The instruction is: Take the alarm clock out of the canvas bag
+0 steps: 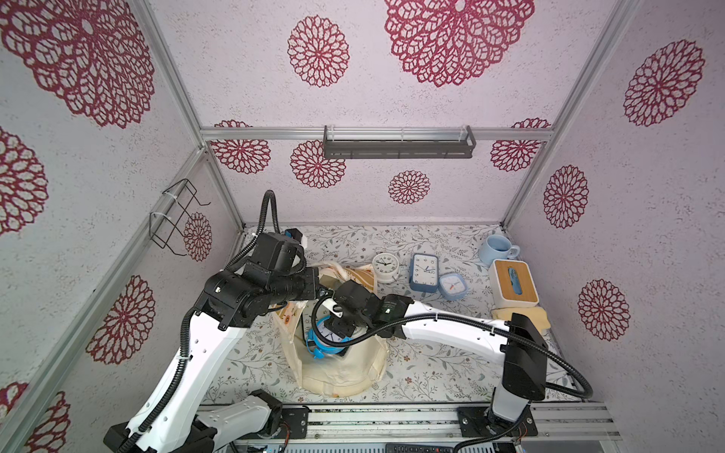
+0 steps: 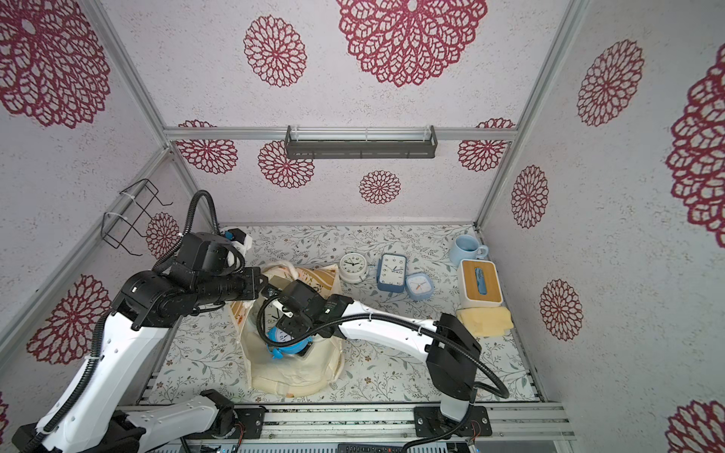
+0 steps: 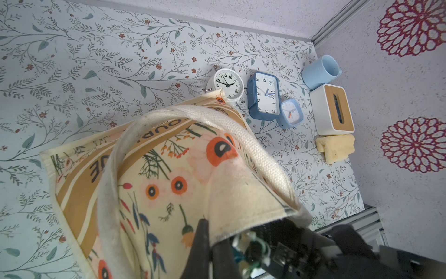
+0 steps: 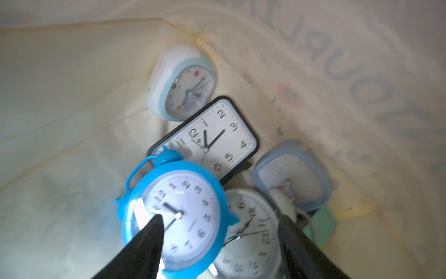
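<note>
The canvas bag point(image 1: 355, 373) stands open, printed side visible in the left wrist view. My left gripper is shut at its rim point(image 3: 250, 225), the canvas edge between or against its fingertips. My right gripper is part open inside the bag, its fingers over a bright blue twin-bell alarm clock point(image 4: 178, 216) and a white round clock point(image 4: 250, 246). A black rectangular clock point(image 4: 223, 139), a small white clock point(image 4: 185, 88) and a pale blue-grey clock point(image 4: 290, 172) also lie in the bag.
Right of the bag stand a white round clock point(image 1: 385, 265), two blue clocks point(image 1: 423, 271), a mug point(image 1: 496, 247), a tissue box point(image 1: 513, 281) and a yellow cloth point(image 1: 519, 317). The table behind the bag is free.
</note>
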